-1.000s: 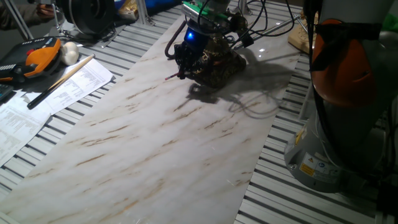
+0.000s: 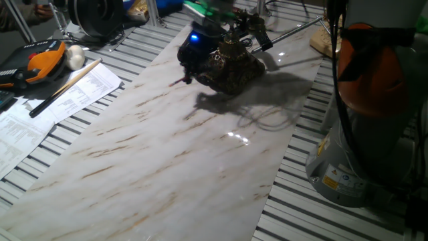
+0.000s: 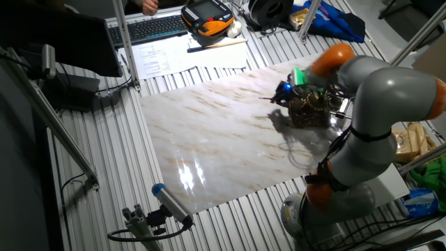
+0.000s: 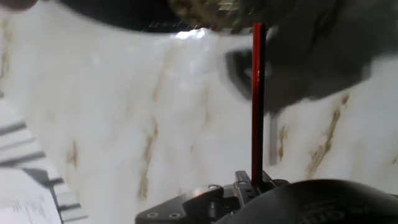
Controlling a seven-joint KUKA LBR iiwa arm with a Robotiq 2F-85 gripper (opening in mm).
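In the wrist view, a thin dark-red stick (image 4: 258, 93) stands out from my gripper, which is shut on its near end. The stick's far end overlaps the lower edge of an ornate bronze-coloured old-style telephone (image 4: 233, 12); whether they touch I cannot tell. On the marble-patterned board, the same telephone (image 2: 234, 65) is dark and patterned, with a wide body and a narrower top. Close on its left side hangs the gripper (image 2: 192, 69), dark and hard to make out. From above, the telephone is partly covered by the arm, while the stick (image 3: 265, 98) points left.
Most of the marble board (image 3: 209, 132) is bare. Beyond its edge lie papers (image 3: 157, 59), a black-and-orange handheld device (image 3: 208, 17) and a wooden-tipped rod (image 2: 65, 88). Metal frame posts and a sensor on a stand (image 3: 171, 202) surround the table.
My gripper and its blue light have shifted slightly left and back in exterior view 1. The telephone's upper part now shows more clearly, and the cables above it have moved out of sight.
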